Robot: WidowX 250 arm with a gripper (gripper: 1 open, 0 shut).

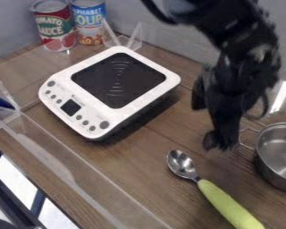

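The black gripper (216, 134) hangs over the counter at the right, blurred, just left of the steel pot (277, 161) and above the spoon (220, 199) with a green handle, apart from it. Whether its fingers are open or shut cannot be made out. The white induction cooktop (107, 89) lies flat at left centre.
Two cans, tomato sauce (54, 27) and alphabet soup (88, 22), stand in the back left corner. A clear plastic object (0, 109) is at the left edge. Wooden counter (110, 179) fills the front, with the green-handled spoon lying on it.
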